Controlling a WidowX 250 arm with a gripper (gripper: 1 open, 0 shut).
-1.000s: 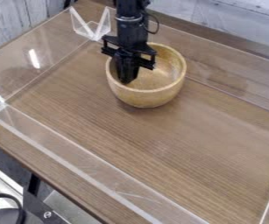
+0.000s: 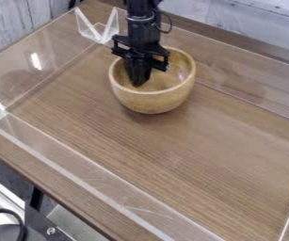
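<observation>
A tan wooden bowl (image 2: pixel 159 99) rests on the wooden table (image 2: pixel 172 169) in the upper middle. The black gripper (image 2: pixel 137 73) reaches down from the top of the view into the left part of the bowl, its lower end inside the rim. Its fingers are shut.
A clear plastic piece (image 2: pixel 94 26) sits at the back left, left of the arm. Dark cables (image 2: pixel 8 218) lie off the table's lower left edge. The front and right of the table are bare.
The gripper has shifted slightly right inside the bowl over the last second. The bowl has moved very little, if at all.
</observation>
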